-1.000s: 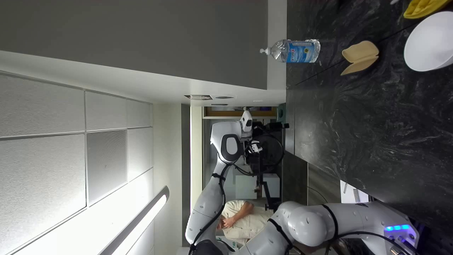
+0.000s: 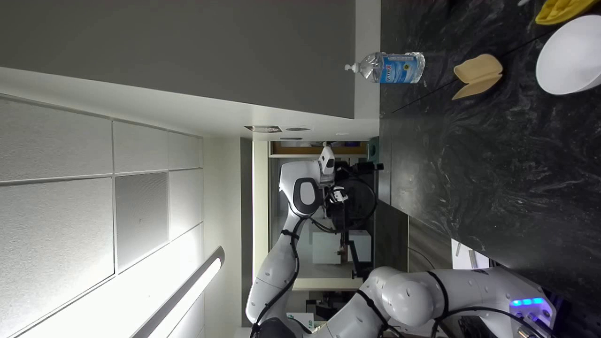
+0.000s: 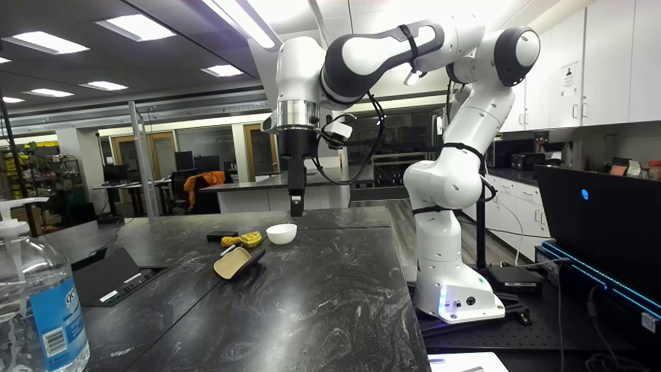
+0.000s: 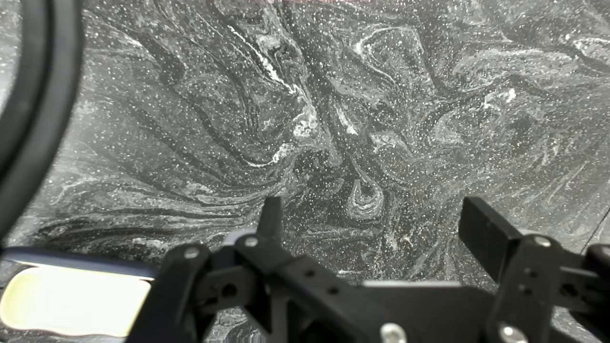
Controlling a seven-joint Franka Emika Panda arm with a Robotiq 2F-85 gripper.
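Observation:
My gripper hangs above the dark marbled countertop (image 4: 343, 131). Its black fingers are spread wide in the wrist view, with only bare counter showing between them. In exterior view 2 the same gripper (image 3: 297, 205) points straight down, in front of and above a white bowl (image 3: 282, 233). An open case with tan lining (image 3: 232, 263) lies on the counter in front of that bowl, and part of the case (image 4: 74, 300) shows at lower left in the wrist view. Beyond the case are yellow items (image 3: 250, 239).
A clear bottle with a blue label (image 2: 401, 68) stands on the counter, close to the camera in exterior view 2. A dark flat device (image 3: 111, 273) and a small black box (image 3: 221, 236) are on the left. Much of the counter's right side is clear.
A person visible behind the arm in the earlier exterior view 1 is no longer seen there. The arm and the objects on the counter look unmoved.

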